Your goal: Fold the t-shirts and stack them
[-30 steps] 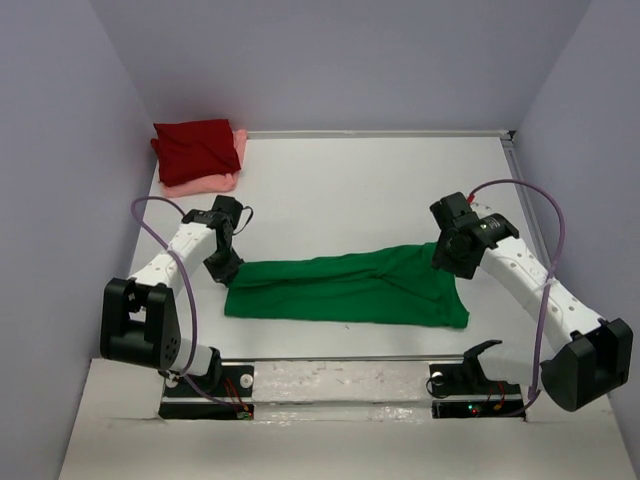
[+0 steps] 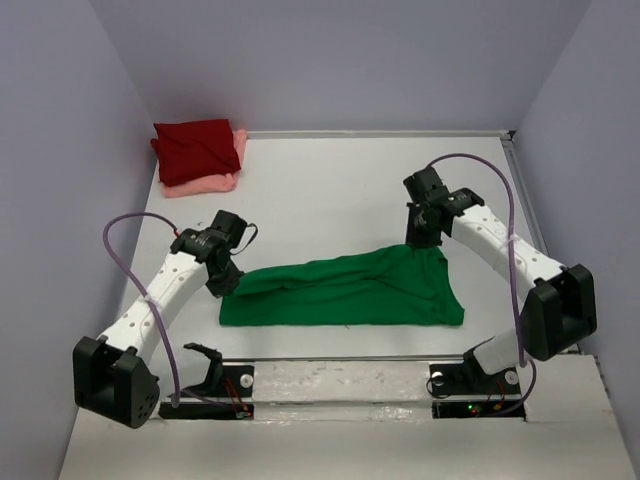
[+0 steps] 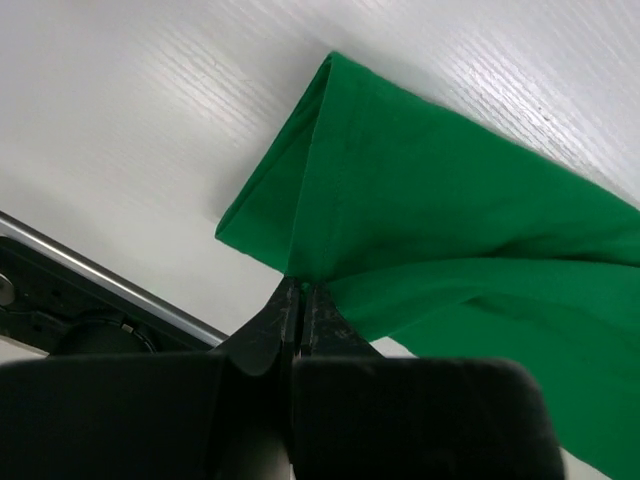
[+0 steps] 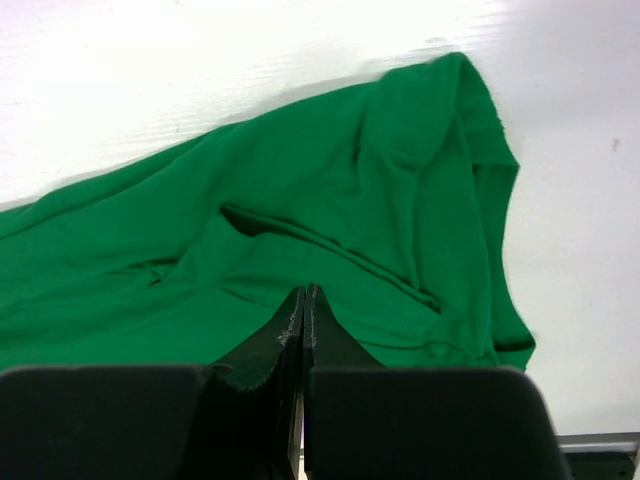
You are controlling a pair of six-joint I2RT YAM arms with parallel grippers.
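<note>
The green T-shirt (image 2: pixel 345 300) lies as a long strip across the front middle of the table, creased and uneven, with a loose fold at its right end. At its left end my left gripper is shut on the cloth's folded edge, and the fabric rises toward the fingertips. My right gripper is shut above the right part of the shirt, nothing between its fingers. In the top view the right gripper hides a bit of the shirt's upper right edge.
A folded dark red shirt (image 2: pixel 196 150) rests on a folded pink shirt (image 2: pixel 202 185) at the back left, stacked. The white table (image 2: pixel 340 190) is otherwise bare across the middle and back. Its front rail (image 2: pixel 340 357) runs just before the green shirt.
My right gripper has moved left and back over the shirt. My left gripper has come forward, toward the front edge, with the cloth's left edge. The green shirt shifted slightly left earlier.
</note>
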